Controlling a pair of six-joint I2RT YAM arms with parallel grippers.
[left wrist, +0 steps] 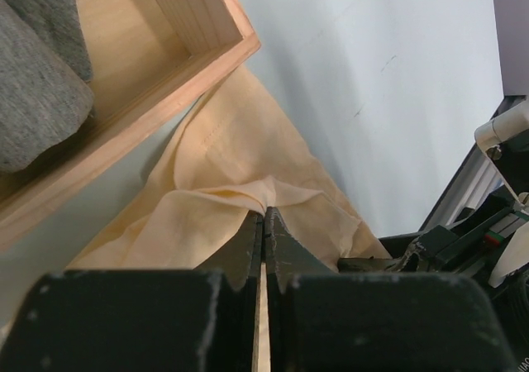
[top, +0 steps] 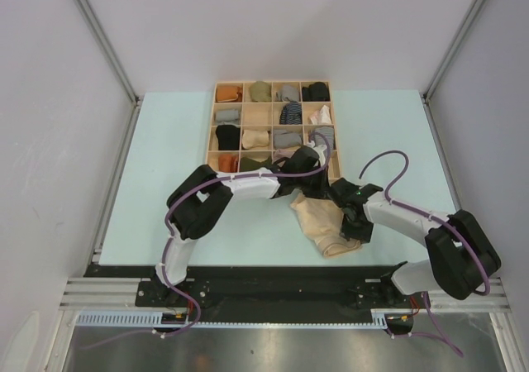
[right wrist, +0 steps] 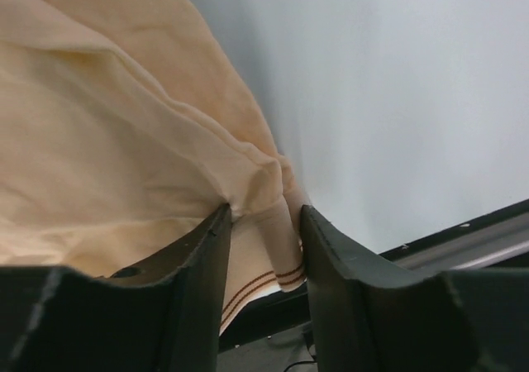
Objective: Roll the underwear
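Observation:
The beige underwear (top: 316,223) lies crumpled on the white table at the front right of the organizer. My left gripper is shut at its upper part, fingertips on a raised fold of the cloth. My right gripper is at the lower right edge of the underwear, part open, its fingers on either side of a narrow folded edge with dark stripes; whether they press on it is unclear.
A wooden organizer (top: 259,115) with rolled clothes in its compartments stands behind, its corner close to the left gripper. The table is clear at left and upper right; its front edge is just below the underwear.

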